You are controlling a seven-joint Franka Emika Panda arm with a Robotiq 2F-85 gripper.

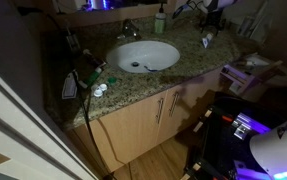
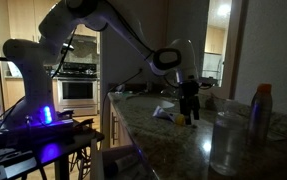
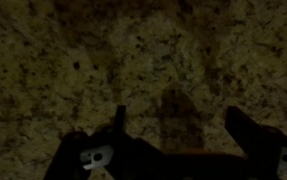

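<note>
My gripper is open in the wrist view, with bare speckled counter showing between its fingers. In the second exterior view the arm bends down over the counter (image 2: pixel 153 148), and the gripper (image 2: pixel 190 108) hangs low beside a yellow object (image 2: pixel 163 127) and a crumpled white item (image 2: pixel 164 109). Whether it touches either cannot be told there. The first exterior view has the small white and yellow items (image 1: pixel 207 40) at the counter's far right, with the arm (image 1: pixel 215 8) above them.
A white sink (image 1: pixel 143 56) is set in the counter, with a soap bottle (image 1: pixel 160 20) behind it. White caps (image 1: pixel 99 91) and a green bottle (image 1: pixel 96 75) lie at the left. A clear container (image 2: pixel 226 142) and a metal bottle (image 2: pixel 260 118) stand right of the gripper.
</note>
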